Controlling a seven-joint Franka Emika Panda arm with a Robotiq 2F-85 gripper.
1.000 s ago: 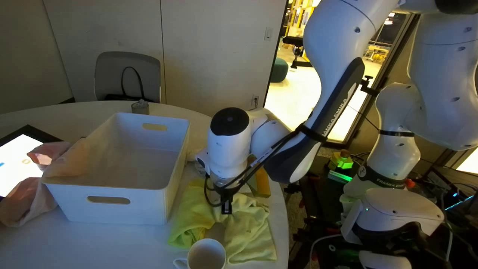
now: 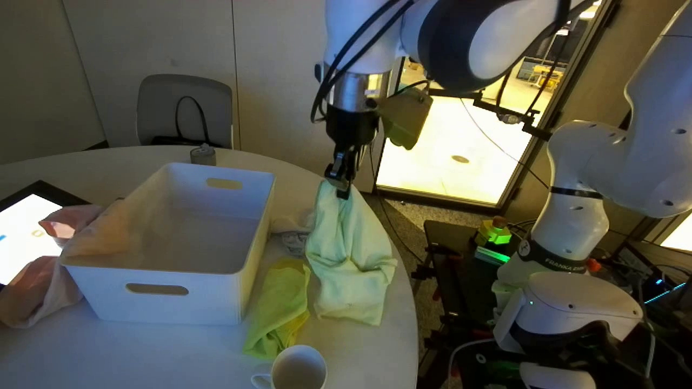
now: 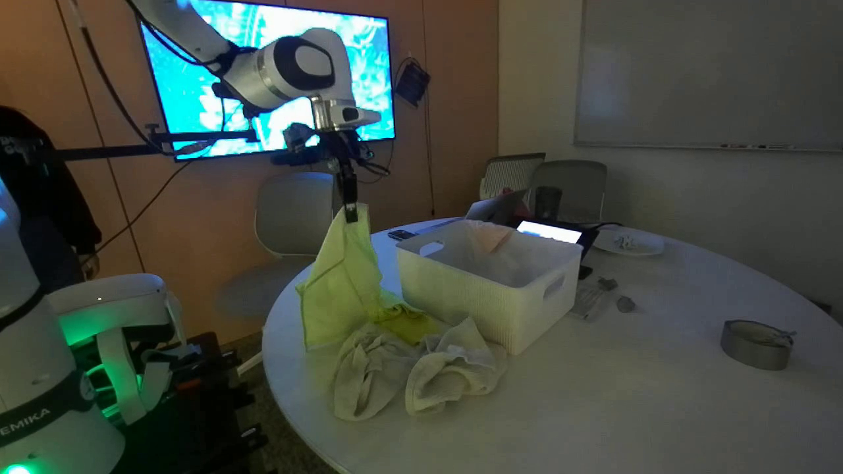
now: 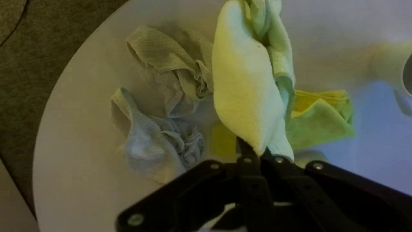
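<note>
A pale yellow-green cloth (image 2: 353,259) hangs below my gripper (image 2: 342,188), which is shut on its upper end. In the second exterior view that cloth (image 3: 336,288) drapes down from the fingertips, its lower part close to the tabletop; whether it touches cannot be told. Seen from the wrist, the cloth (image 4: 247,85) bulges out from between the gripper's (image 4: 258,154) fingers and covers part of the table. A second cloth, green and yellow (image 2: 280,308), lies between the white bin (image 2: 175,295) and the held one. Two crumpled grey cloths (image 4: 170,58) (image 4: 148,145) rest on the table.
A white mug (image 2: 299,369) stands near the green-yellow cloth. Over the bin's far-left side drapes a pinkish cloth (image 2: 97,236). Tape (image 3: 756,345), a plate (image 3: 628,241) and a lit tablet (image 2: 29,223) are on the table. Its right-hand portion in the second exterior view is mostly clear.
My gripper has risen from low over the table, lifting the pale cloth from lying flat to hanging. The bin, mug and green-yellow cloth look unmoved.
</note>
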